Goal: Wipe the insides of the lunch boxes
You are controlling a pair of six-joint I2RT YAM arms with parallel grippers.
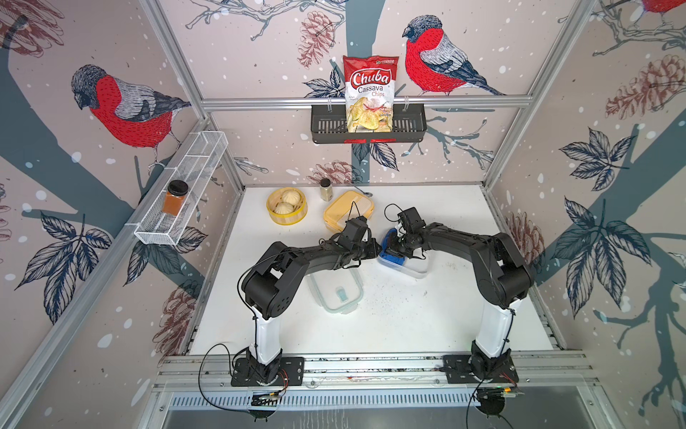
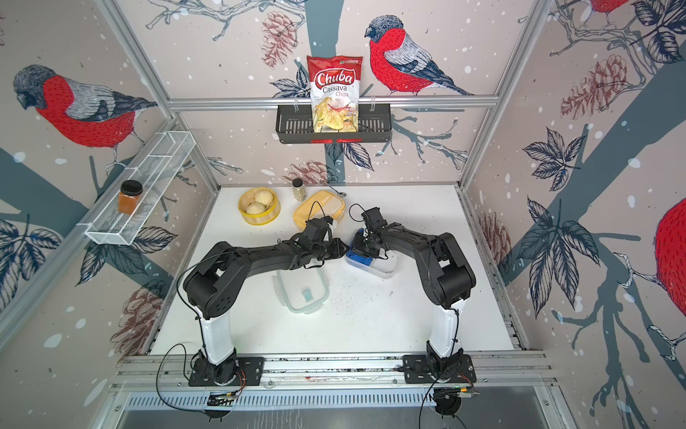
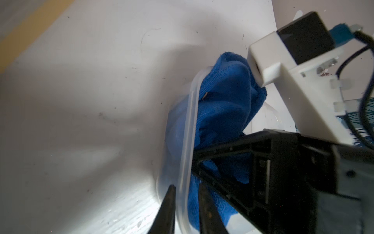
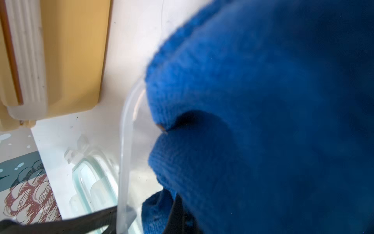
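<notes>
A clear lunch box [image 1: 416, 270] sits right of the table's middle, with a blue cloth [image 2: 361, 259] bunched inside its left end. In the left wrist view my right gripper is inside the box, shut on the cloth [image 3: 226, 113]. The cloth bulges across most of the right wrist view and hides most of that gripper. My left gripper is partly open at the box's left wall; the rim [image 3: 190, 113] runs between its fingertips, one outside and one over the cloth. Contact with the rim cannot be told.
A second clear container [image 1: 330, 299] lies under the left forearm. Behind the grippers stands a yellow lunch box [image 1: 343, 206], near a bamboo steamer [image 1: 271, 211] with buns and a spice jar [image 1: 326, 190]. The front and right of the table are free.
</notes>
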